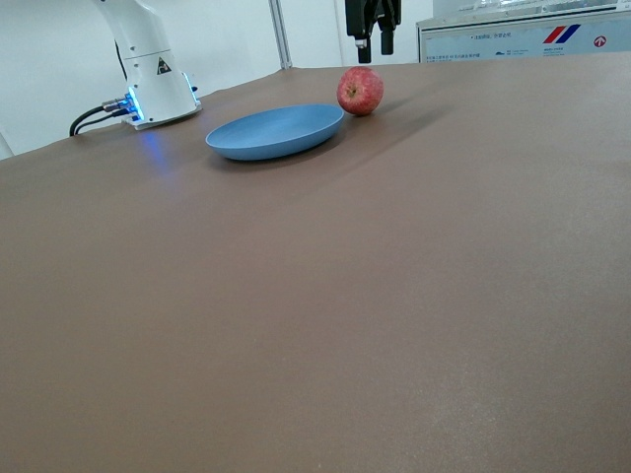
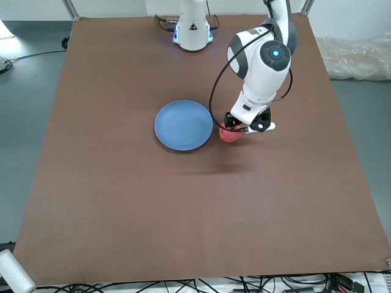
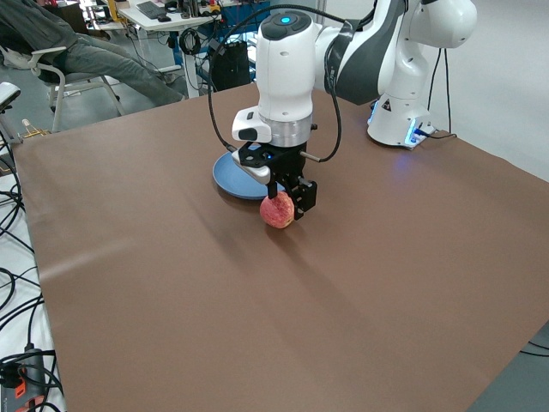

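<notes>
A red apple point(image 1: 360, 91) sits on the brown table just beside a blue plate point(image 2: 183, 125), outside its rim; in the right view the apple point(image 3: 277, 212) is partly under my arm. My black gripper point(image 1: 374, 49) hangs above the apple, its fingers apart and empty, their tips clear of the fruit. In the left view the gripper's black fingers show below the white wrist housing and cover the top of the apple point(image 2: 230, 135).
The brown table point(image 2: 183, 220) is otherwise clear. The robot's white base point(image 2: 192, 33) stands at the back. Cables point(image 3: 17, 283) run along the table's outer edge, and a seated person's legs show beyond it in the right view.
</notes>
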